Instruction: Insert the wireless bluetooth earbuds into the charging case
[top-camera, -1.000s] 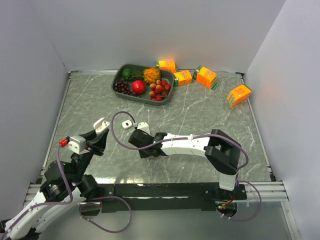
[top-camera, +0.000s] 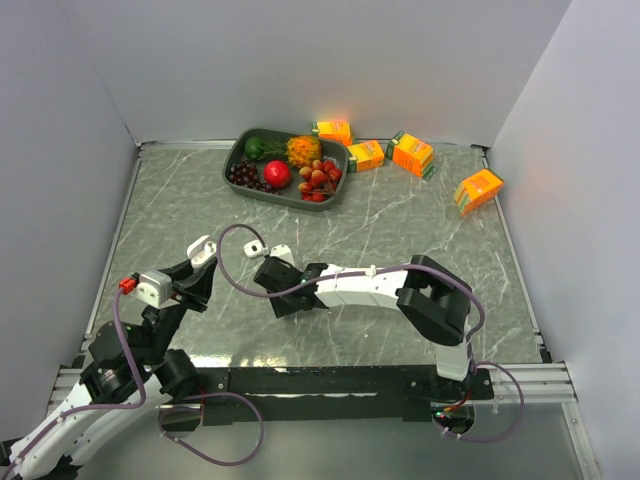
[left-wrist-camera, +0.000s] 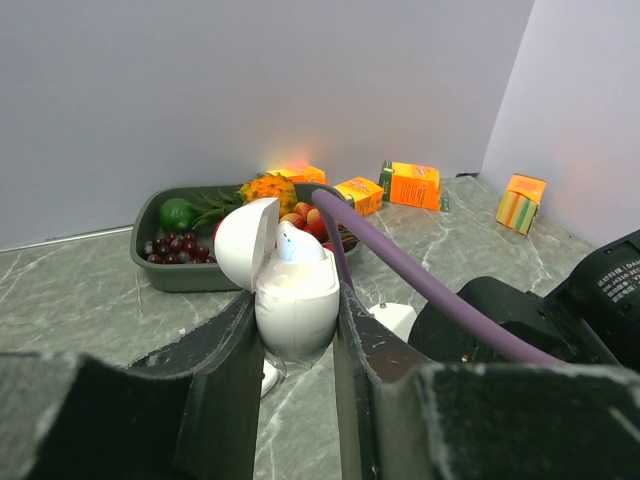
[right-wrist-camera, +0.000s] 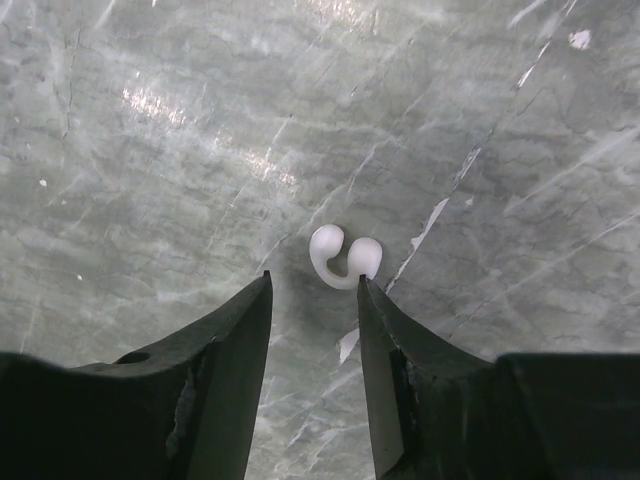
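Note:
The white charging case (left-wrist-camera: 296, 305), lid open with a pale bluish inside, is held upright by my left gripper, shut on it, at the left of the top view (top-camera: 202, 252). A white earbud piece (right-wrist-camera: 362, 258), two rounded ends joined by a curve, lies on the marble table just beyond the fingertips of my right gripper, which is part open, pointed down with nothing between its fingers. In the top view that gripper is low over the table's centre, hiding what is beneath.
A grey tray (top-camera: 230, 181) of fruit stands at the back, with several orange boxes (top-camera: 410, 152) to its right. The marble table (top-camera: 440, 230) is otherwise largely clear. Purple cables run along both arms.
My right arm and its cable have shifted slightly to the left over the last second. The left arm and the case have stayed still.

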